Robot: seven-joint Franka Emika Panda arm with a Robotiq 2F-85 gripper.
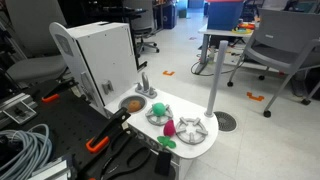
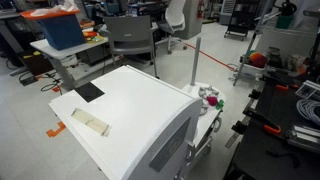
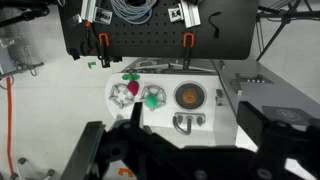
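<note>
In the wrist view my gripper is open above a white toy kitchen counter [image 3: 170, 75], its dark fingers wide apart and nothing between them. A round sink [image 3: 178, 99] holds a brown item [image 3: 190, 97], with a grey faucet [image 3: 184, 122] beside it. A green object [image 3: 152, 102] sits on one grey burner and a red object [image 3: 133, 88] is at the other burner [image 3: 119, 98]. A green leafy piece [image 1: 166, 142] lies near the counter's edge in exterior view 1. I cannot make out the gripper in either exterior view.
A white cabinet [image 1: 105, 58] rises at the sink end of the counter, and a white post [image 1: 221, 75] at the other. The black table [image 1: 65, 125] alongside carries coiled cable [image 1: 25, 155] and orange-black clamps [image 1: 108, 132]. Chairs [image 1: 283, 45] stand beyond.
</note>
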